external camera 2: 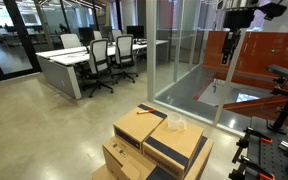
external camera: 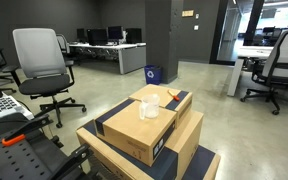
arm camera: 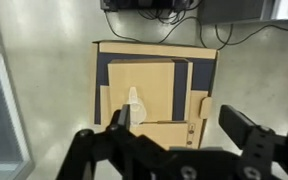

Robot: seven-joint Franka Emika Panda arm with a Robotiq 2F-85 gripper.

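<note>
A clear, whitish cup point(external camera: 149, 104) stands on the top cardboard box point(external camera: 139, 130) of a stack. On the box at the back of the stack lies a small orange-red object point(external camera 2: 142, 107). My gripper is open, its dark fingers point(arm camera: 118, 122) spread wide with nothing between them. From high above, the wrist view looks down on the boxes, where the cup point(arm camera: 135, 105) shows pale near the left finger. Exterior view 2 has the gripper point(external camera 2: 227, 52) hanging at upper right, well clear of the stack. Exterior view 1 does not show it.
Several cardboard boxes with dark bands make up the stack, so its top has steps. A dark table point(external camera 2: 269, 150) with clamps and cables stands beside it. Open floor point(external camera 2: 54, 130) surrounds the other sides. Office chairs point(external camera: 44, 65) and desks are farther off.
</note>
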